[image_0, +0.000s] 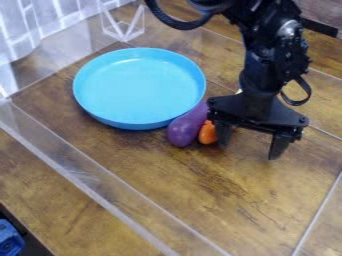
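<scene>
The black gripper (249, 135) hangs low at the right of the camera view, open, its fingers pointing down at the wooden table over an orange carrot (209, 133). The carrot is mostly hidden behind the gripper's body, with only its orange end showing. A purple eggplant (185, 126) lies just left of the carrot, beside the round blue plate (134, 84).
Clear panels or edges (80, 180) run along the left side of the table (174, 215). A blue object (7, 240) sits in the lower left corner. The table in front is clear.
</scene>
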